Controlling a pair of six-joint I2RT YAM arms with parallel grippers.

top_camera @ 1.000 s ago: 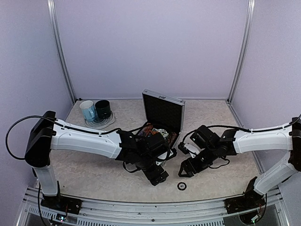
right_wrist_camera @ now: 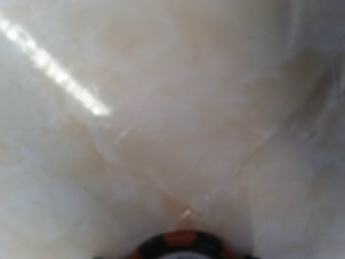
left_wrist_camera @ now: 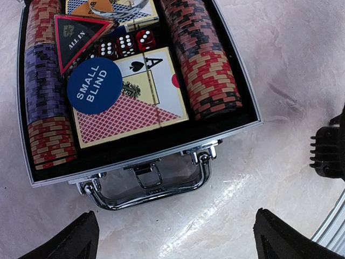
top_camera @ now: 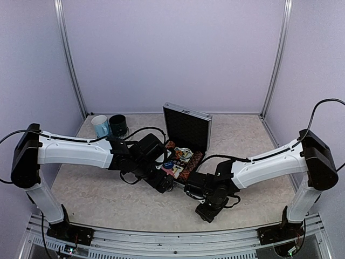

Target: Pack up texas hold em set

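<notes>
The open silver case (top_camera: 187, 125) stands mid-table with its lid up. In the left wrist view its tray holds red chip stacks (left_wrist_camera: 211, 73), purple chips (left_wrist_camera: 49, 83), playing cards (left_wrist_camera: 121, 127), dice (left_wrist_camera: 126, 46), a blue SMALL BLIND disc (left_wrist_camera: 95, 85) and a triangular ALL IN piece (left_wrist_camera: 80, 36). My left gripper is open and empty near the case's handle (left_wrist_camera: 156, 197). Down at the front of the table is my right gripper (top_camera: 207, 215). A black-and-orange chip (right_wrist_camera: 180, 238) shows at the bottom of the right wrist view; whether the fingers grip it is hidden.
A light blue mug (top_camera: 100, 125) and a black mug (top_camera: 118, 124) stand at the back left. Both arms crowd the area before the case. Table surface is clear at the back right.
My left arm has moved back and left, uncovering the case's contents. My right gripper has come forward over the loose round chip, which no longer shows from above.
</notes>
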